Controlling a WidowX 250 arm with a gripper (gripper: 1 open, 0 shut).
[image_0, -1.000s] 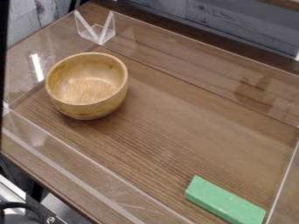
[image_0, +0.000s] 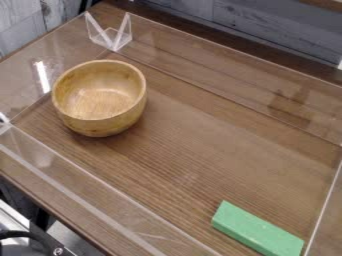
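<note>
A round wooden bowl (image_0: 99, 98) stands empty on the left of the brown wooden table (image_0: 187, 150). A green rectangular block (image_0: 257, 232) lies at the lower right. A small clear object (image_0: 110, 35) with angular sides stands at the upper left. No gripper can be clearly made out in the view.
The middle and upper right of the table are bare. A grey back wall (image_0: 267, 30) runs along the top. Dark shapes lie beyond the table's lower left edge.
The dark shape that covered part of the left edge of the view has mostly moved out of the frame.
</note>
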